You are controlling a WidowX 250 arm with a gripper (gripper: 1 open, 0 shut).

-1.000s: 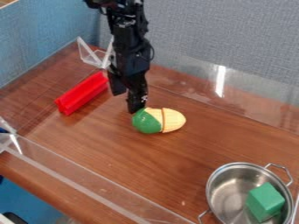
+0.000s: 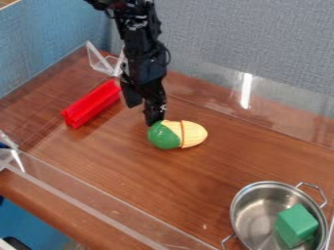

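Note:
My black gripper (image 2: 143,103) hangs open over the middle-back of the wooden table, one finger reaching down just above the green end of a toy corn cob (image 2: 183,134), whose yellow part points right. A red bar (image 2: 90,103) lies to the gripper's left. A steel pot (image 2: 252,200) with two handles stands at the lower right, with a green block (image 2: 295,226) inside it.
The wooden table (image 2: 156,186) is clear at centre front and on the back right. Clear plastic edging runs along the front left and back. A blue wall (image 2: 39,44) bounds the left, a grey one the back.

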